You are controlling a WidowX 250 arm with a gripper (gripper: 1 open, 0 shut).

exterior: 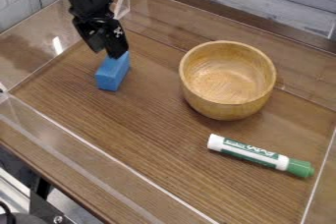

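Note:
The black gripper (pixel 105 41) reaches in from the top left, its fingers open above the blue block (pixel 113 71). The block lies on the wooden table, just below the gripper. Whether the fingertips touch it is hard to tell.
A wooden bowl (pixel 226 79) stands right of centre. A white and green cylinder (pixel 258 157) lies at the lower right. The middle and lower left of the table (pixel 144 159) are clear.

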